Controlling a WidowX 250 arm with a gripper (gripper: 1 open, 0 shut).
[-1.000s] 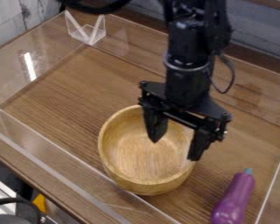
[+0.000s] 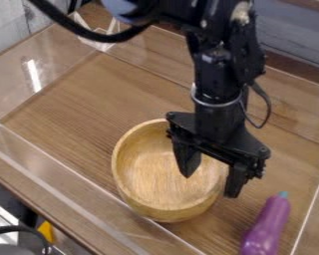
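My gripper (image 2: 211,165) hangs over the right part of a shallow light-wood bowl (image 2: 149,189), its two black fingers apart with nothing seen between them. The bowl's interior looks empty where it shows; part of its right side is hidden behind the gripper. A purple eggplant-like object (image 2: 266,229) lies to the right of the bowl, at the bottom right of the camera view, apart from the gripper.
The wooden tabletop (image 2: 69,110) is clear to the left and behind. A light wall or edge (image 2: 277,40) runs along the back right. A dark cable loops at the bottom left corner.
My gripper has come slightly toward the front and lower over the bowl's right side. The bowl and the purple object look unmoved.
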